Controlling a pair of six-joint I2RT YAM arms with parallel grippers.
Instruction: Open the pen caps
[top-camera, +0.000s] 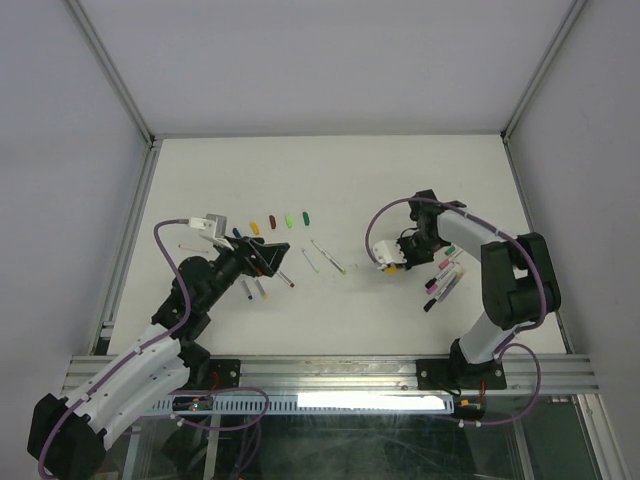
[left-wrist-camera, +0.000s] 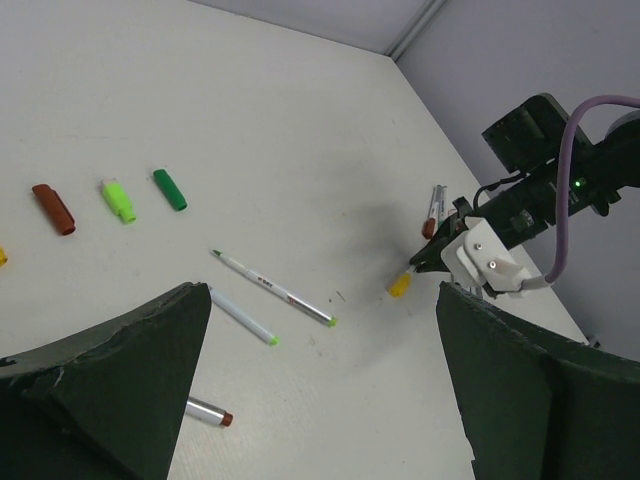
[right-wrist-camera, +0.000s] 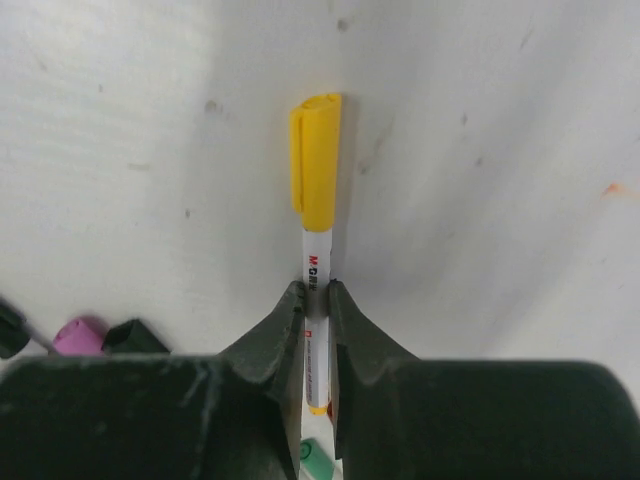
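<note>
A white pen with a yellow cap (right-wrist-camera: 320, 165) lies between the fingertips of my right gripper, which is shut on its white barrel (right-wrist-camera: 317, 255). The left wrist view shows the same yellow cap (left-wrist-camera: 400, 285) sticking out from the right fingers, close over the table. My left gripper is open and empty, its dark fingers (left-wrist-camera: 120, 385) spread wide. Loose caps lie in a row at the back: a brown-red cap (left-wrist-camera: 54, 209), a light green cap (left-wrist-camera: 118, 201) and a dark green cap (left-wrist-camera: 170, 189).
Pens without caps lie mid-table, among them a green-tipped pen (top-camera: 328, 256) and a shorter pen (top-camera: 310, 260). More lie under and beside the left arm. Several capped pens, including a black-capped one (top-camera: 430, 304), rest at the right. The front middle of the table is clear.
</note>
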